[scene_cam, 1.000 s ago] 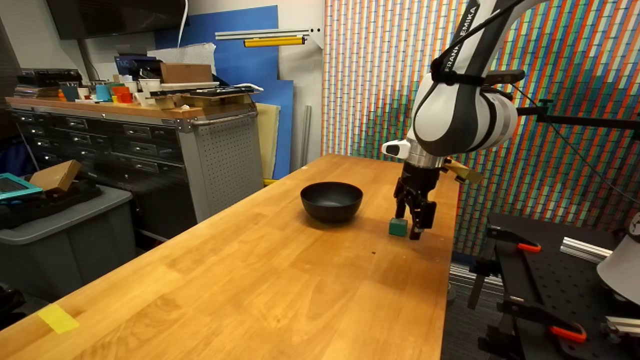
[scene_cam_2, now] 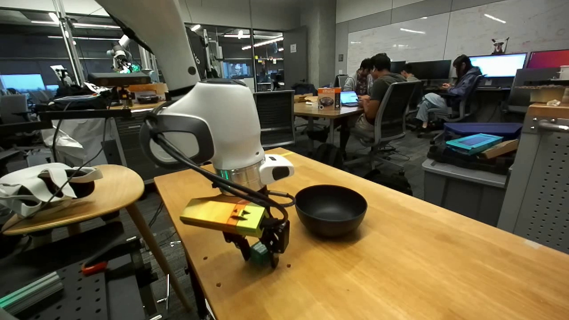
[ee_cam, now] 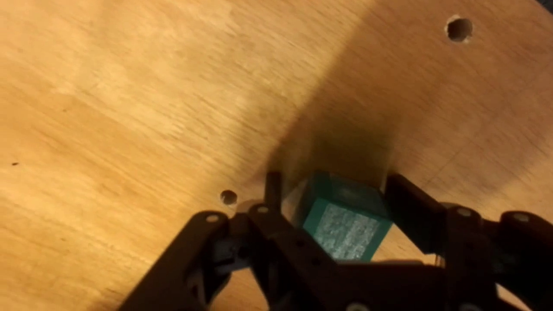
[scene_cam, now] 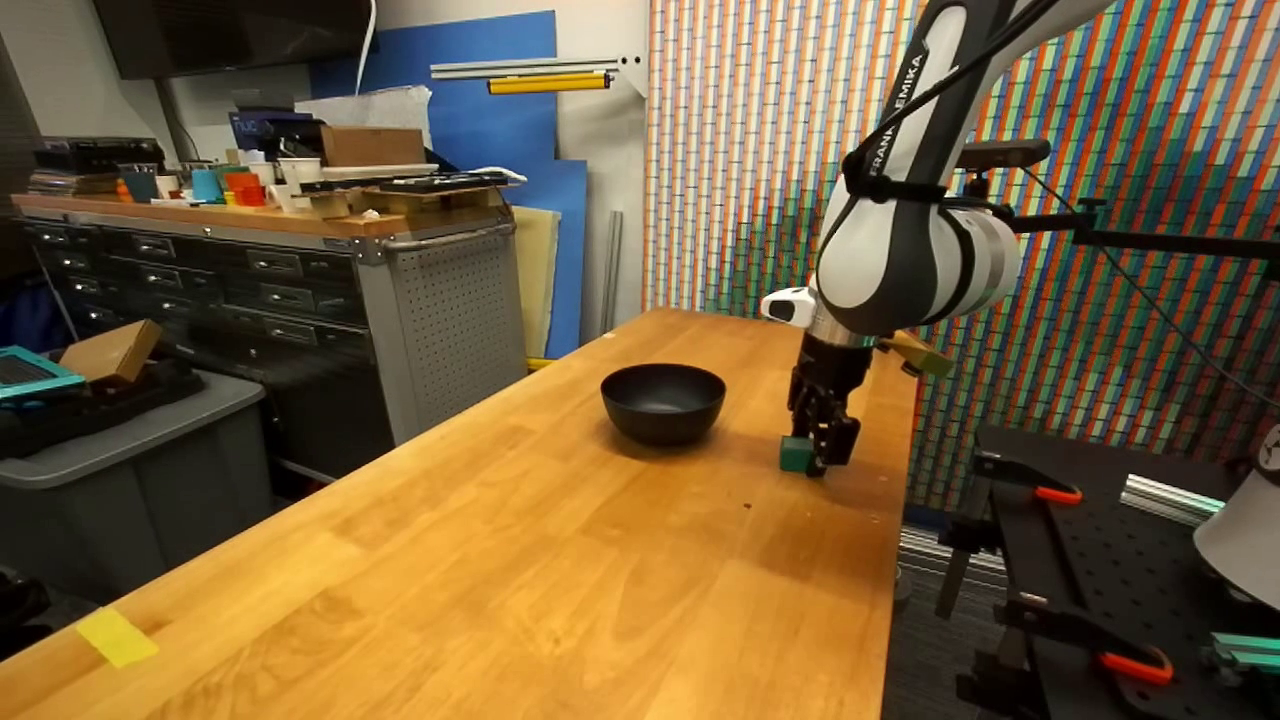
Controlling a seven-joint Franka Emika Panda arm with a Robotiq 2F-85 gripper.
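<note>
A green block point(ee_cam: 348, 230) with a greyish top face rests on the table, between the fingers of my gripper in the wrist view. Space shows between the block and the left finger; the right finger point(ee_cam: 412, 207) lies close against its other side, and whether they touch I cannot tell. My gripper point(scene_cam_2: 261, 260) is part open and low over the tabletop in exterior view 2, partly covering the block point(scene_cam_2: 259, 253). From exterior view 1, the block point(scene_cam: 794, 454) peeks out left of the dark fingers.
A black bowl point(scene_cam: 662, 406), apparently empty, stands on the wooden table point(scene_cam: 576, 540) a short way from the gripper. The table's edge runs close to the arm. Small holes point(ee_cam: 459, 29) pit the wood. Plenty of tabletop is clear.
In exterior view 1 the arm and gripper have shifted slightly left, so the fingers now overlap the block. The bowl stays where it was, and the block shows little or no shift.
</note>
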